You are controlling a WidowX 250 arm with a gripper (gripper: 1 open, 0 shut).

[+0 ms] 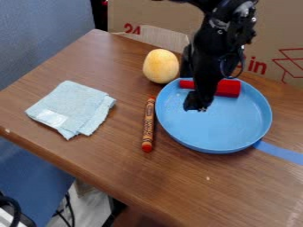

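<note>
A blue plate (225, 128) lies on the wooden table with a red cylindrical object (236, 88) at its back. My black gripper (199, 101) hangs over the back-left of the plate, in front of the red object; whether its fingers are open or shut is unclear. An orange stick (148, 124) lies just left of the plate. A round yellow object (161, 66) sits behind it, and a folded pale blue cloth (71, 108) lies at the left.
A cardboard box (142, 13) stands along the back. Blue tape (284, 154) runs off the plate to the right. The table's front right is clear; its edge runs along the left.
</note>
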